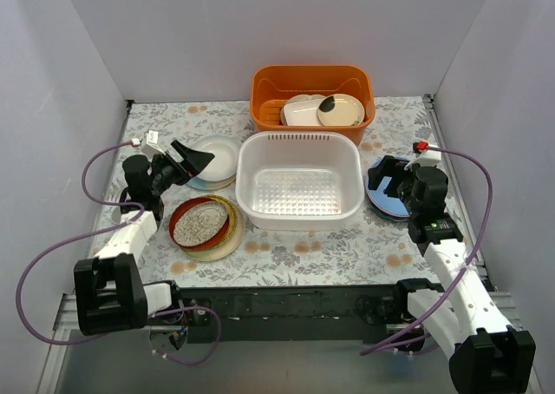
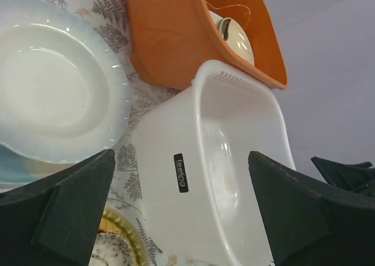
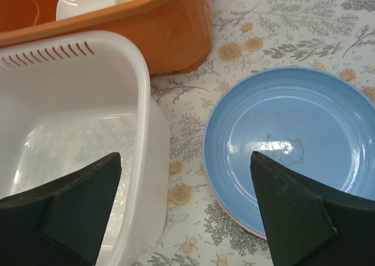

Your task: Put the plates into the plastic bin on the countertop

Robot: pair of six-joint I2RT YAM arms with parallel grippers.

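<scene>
An empty white plastic bin point(image 1: 299, 181) stands mid-counter. Left of it lie a white plate point(image 2: 55, 90) over a light blue plate point(image 2: 23, 169) and, nearer the front, a stack of red and yellow rimmed patterned plates point(image 1: 199, 225). A blue plate point(image 3: 290, 125) on a pink-edged one lies right of the bin. My left gripper point(image 1: 195, 157) is open above the left plates, beside the white plate. My right gripper point(image 1: 381, 171) is open over the blue plate, near the bin's right wall. Neither holds anything.
An orange tub point(image 1: 269, 82) with white dishes stands at the back behind the bin. Walls enclose the patterned counter point(image 1: 295, 264) at the back and sides; its back corners and front strip are clear.
</scene>
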